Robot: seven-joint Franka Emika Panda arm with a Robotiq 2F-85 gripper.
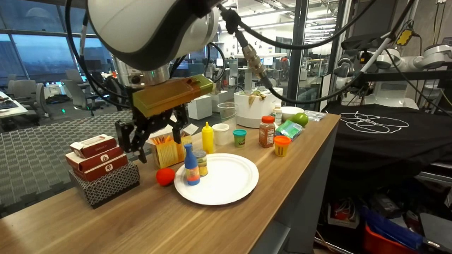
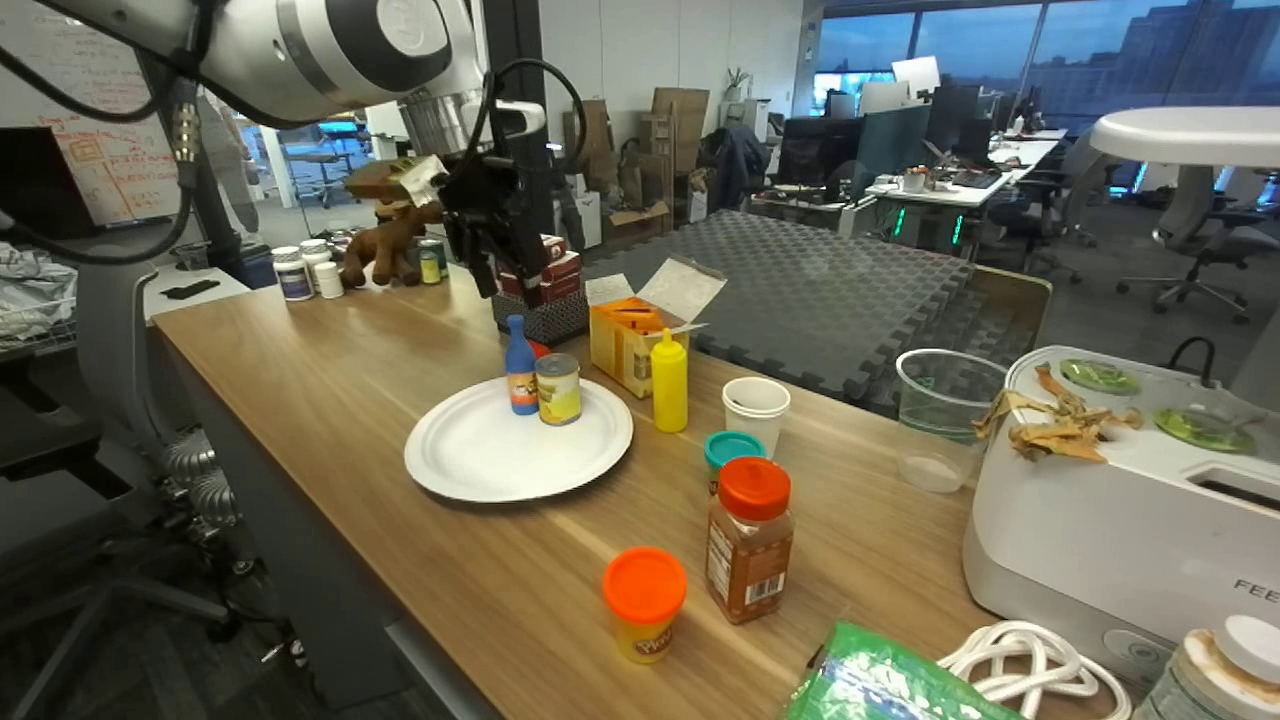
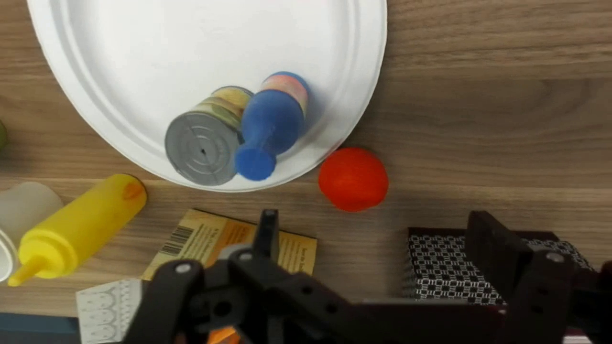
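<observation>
My gripper stands open above the table, nothing between its fingers. In the wrist view a red ball-like object (image 3: 353, 178) lies just beyond the gap between the fingers, beside the rim of the white plate (image 3: 367, 86). A blue bottle (image 1: 191, 163) and a can (image 3: 202, 150) stand side by side on that plate, near its edge. An opened orange-yellow box (image 1: 170, 154) is behind the gripper in exterior view 1. The patterned dark box (image 1: 106, 185) carries a stack of red boxes (image 1: 99, 158), left of the red object.
A yellow squeeze bottle (image 2: 669, 382), white cups (image 2: 756, 412), a red-lidded jar (image 2: 750, 546) and an orange-lidded tub (image 2: 644, 600) stand along the table. The white appliance (image 2: 1104, 540) occupies one end. Bare wood lies in front of the patterned box.
</observation>
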